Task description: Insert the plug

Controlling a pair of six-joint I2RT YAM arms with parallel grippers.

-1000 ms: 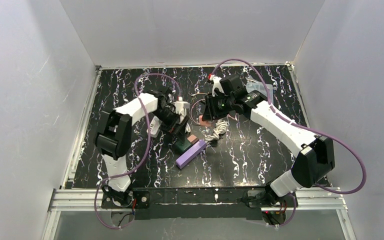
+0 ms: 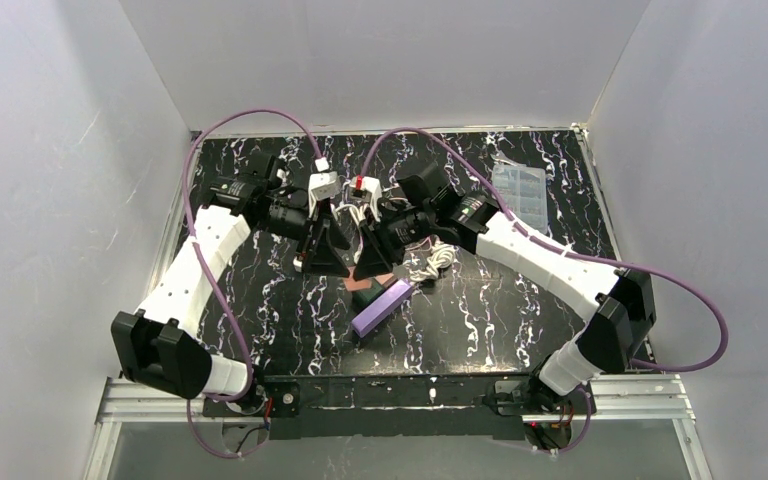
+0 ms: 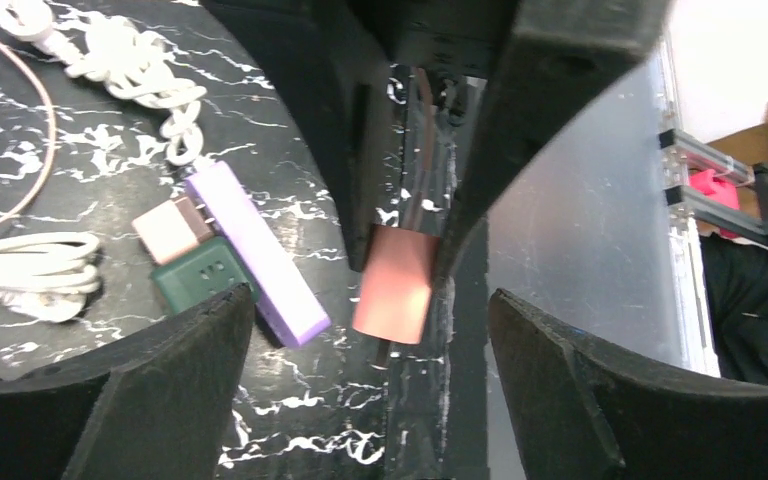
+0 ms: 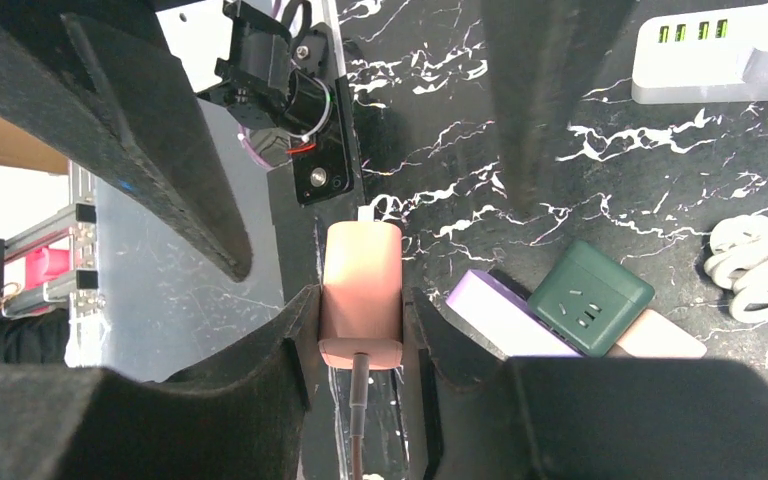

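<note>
A pink plug with a thin grey cable is held in my right gripper, which is shut on it; in the left wrist view it shows as a pink body (image 3: 392,285). My left gripper (image 2: 322,262) stands open beside it, its fingers spread either side of the plug without touching it. On the table below are a green socket block (image 4: 585,290), a purple bar (image 3: 255,250) and a pink block (image 3: 170,232) lying together, and a white power strip (image 4: 690,65).
Coiled white cables (image 3: 30,275) (image 3: 135,65) lie around the blocks. A clear compartment box (image 2: 520,195) sits at the back right. The marble table is clear at front left and front right.
My left arm has risen and swung toward the right gripper. My right gripper has moved left and toward the front with the pink plug, so the two grippers now almost meet.
</note>
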